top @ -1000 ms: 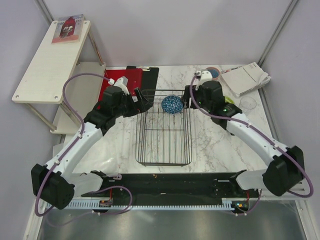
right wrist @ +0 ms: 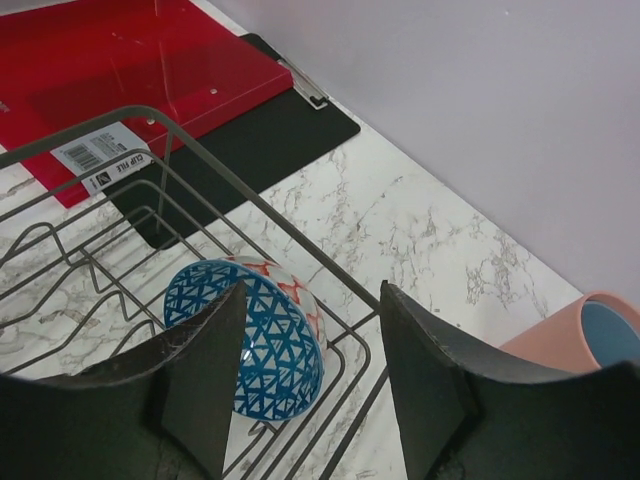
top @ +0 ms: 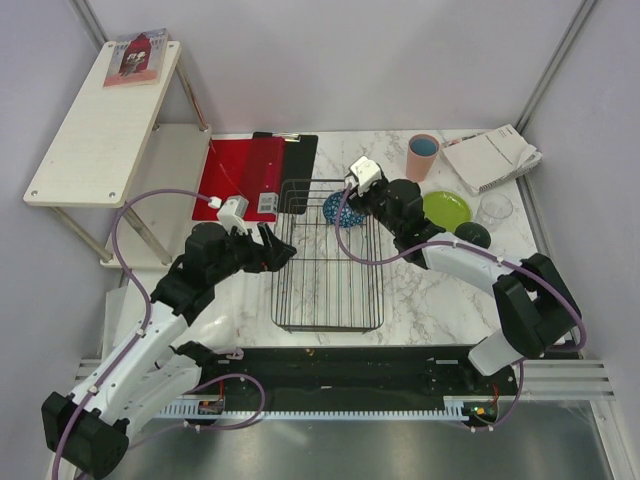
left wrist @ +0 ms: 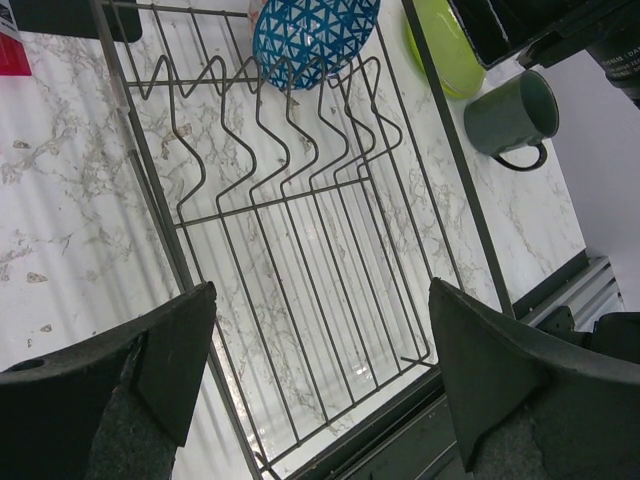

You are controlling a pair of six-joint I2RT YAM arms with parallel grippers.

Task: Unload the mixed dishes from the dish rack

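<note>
The wire dish rack [top: 328, 327] stands mid-counter, holding a blue patterned bowl [top: 343, 212] at its back end. In the right wrist view the blue bowl [right wrist: 280, 350] leans in the wires, with its red-and-white patterned outside showing behind the rim. My right gripper is part open at the rack's back right corner; the bowl's edge shows past its left finger, apart from the right one. My left gripper is open over the rack's left side, nothing between its fingers. A green plate [top: 447, 210], a dark mug [left wrist: 512, 115] and a clear glass [top: 494, 210] stand to the right.
A pink cup [top: 422, 158] and folded newspapers [top: 490, 158] occupy the back right. A red folder [top: 238, 172] and a black clipboard [top: 300, 160] lie back left, near a white shelf [top: 105, 130]. Counter in front of the right arm is clear.
My right gripper has moved left from beside the rack to the bowl's upper right. The left arm has drawn back slightly to the left.
</note>
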